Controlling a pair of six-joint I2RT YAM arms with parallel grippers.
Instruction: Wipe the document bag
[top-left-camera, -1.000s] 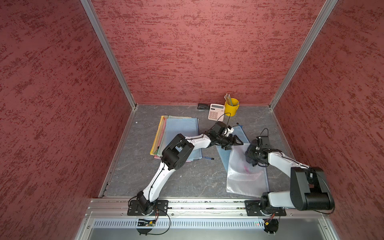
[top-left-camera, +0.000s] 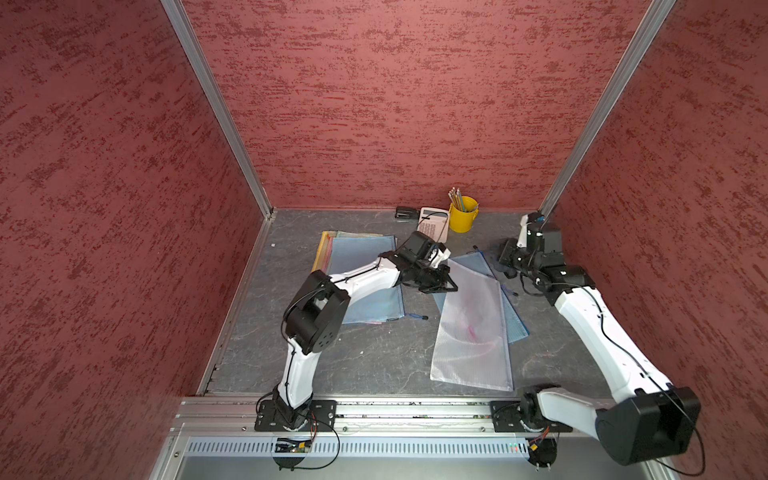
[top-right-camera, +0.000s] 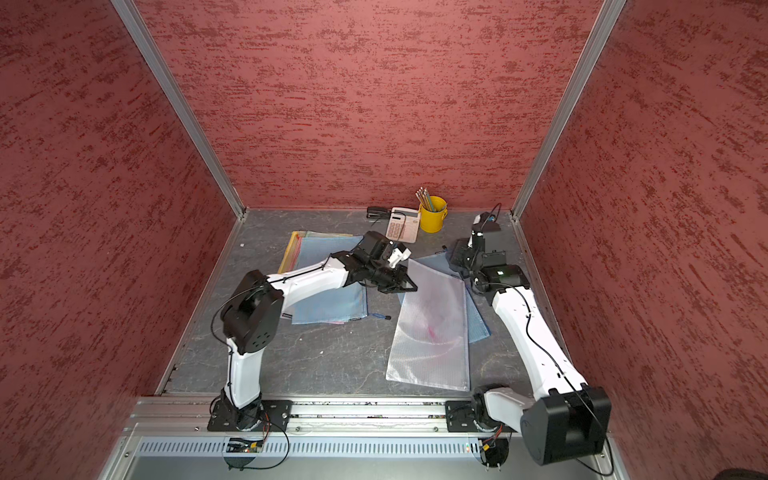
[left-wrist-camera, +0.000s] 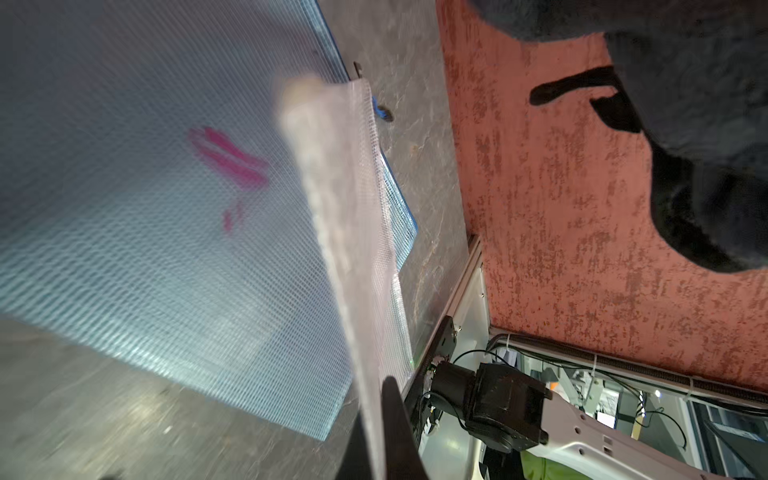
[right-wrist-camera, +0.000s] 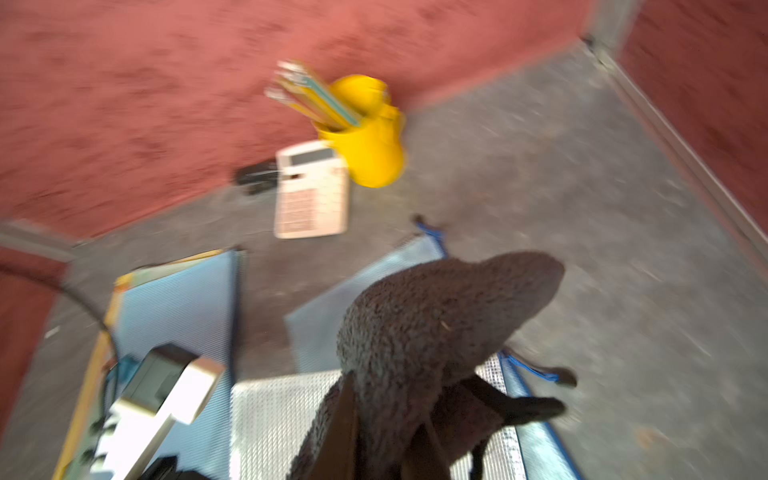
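Observation:
My left gripper (top-left-camera: 453, 289) is shut on the upper left corner of a clear mesh document bag (top-left-camera: 473, 364), and that end is lifted. The bag lies slanted over a blue mesh bag (top-left-camera: 520, 328). In the left wrist view, the raised bag edge (left-wrist-camera: 328, 192) runs up from the fingertips (left-wrist-camera: 393, 432). Pink marks (left-wrist-camera: 236, 160) show beside it; on which layer they sit I cannot tell. A dark grey cloth (right-wrist-camera: 416, 336) hangs from my right gripper, which is shut on it, beyond the bag's upper right. The bag face under it is partly hidden.
A stack of blue and coloured mesh bags (top-left-camera: 360, 256) lies to the left, partly under the left arm. At the back stand a calculator (top-left-camera: 433, 225), a black stapler (top-left-camera: 405, 213) and a yellow pencil cup (top-left-camera: 462, 217). The front left table is bare.
My left gripper has shifted left, up and slightly to the front, dragging the clear bag left. My right gripper has lifted off the bag and moved back with the cloth, uncovering more of the blue bag.

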